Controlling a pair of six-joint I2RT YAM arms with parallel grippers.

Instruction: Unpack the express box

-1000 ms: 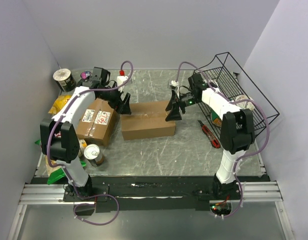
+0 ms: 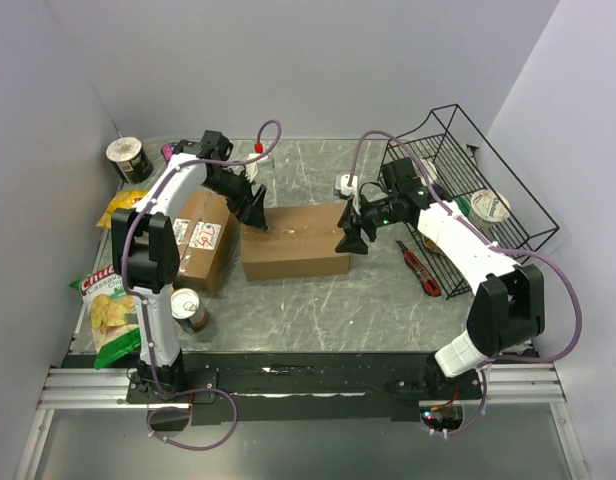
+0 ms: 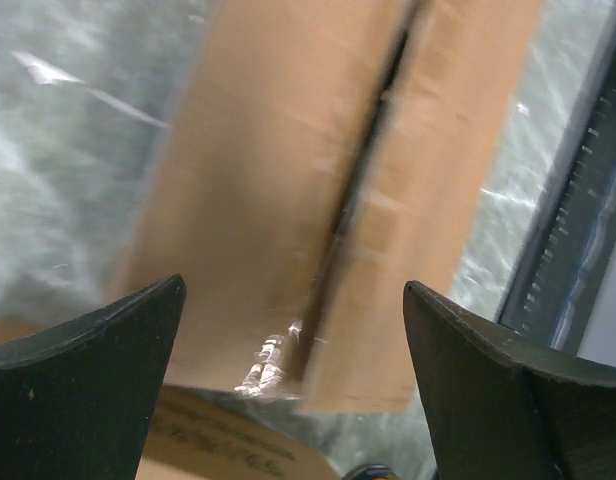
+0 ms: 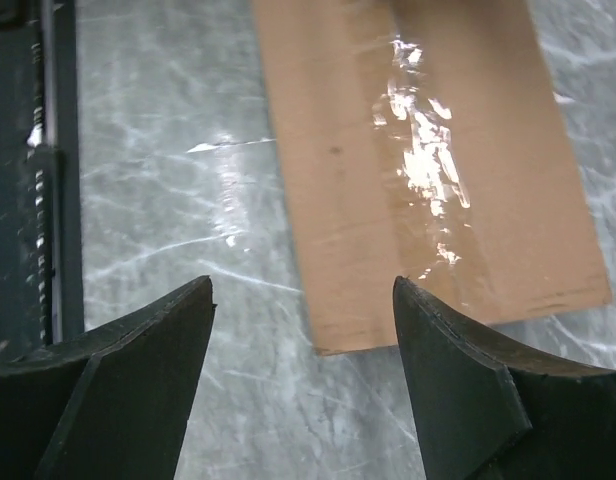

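A brown cardboard box (image 2: 293, 260) lies crosswise at the table's middle; in the left wrist view its top (image 3: 248, 190) shows a dark lengthwise slit between two parts, and in the right wrist view glossy tape runs along it (image 4: 428, 170). My left gripper (image 2: 252, 218) is open just above the box's left end, nothing between its fingers. My right gripper (image 2: 352, 234) hovers at the box's right end, fingers (image 4: 128, 390) apart and empty.
A second labelled box (image 2: 198, 265) lies at left, with chip bags (image 2: 113, 315) and cans (image 2: 188, 311) around it. A red utility knife (image 2: 418, 268) lies right of the box, beside a wire rack (image 2: 458, 170). The front middle of the table is clear.
My left arm has shifted slightly toward the box's left end since about a second ago. My right arm has moved right and toward the front, the gripper shifting slightly right.
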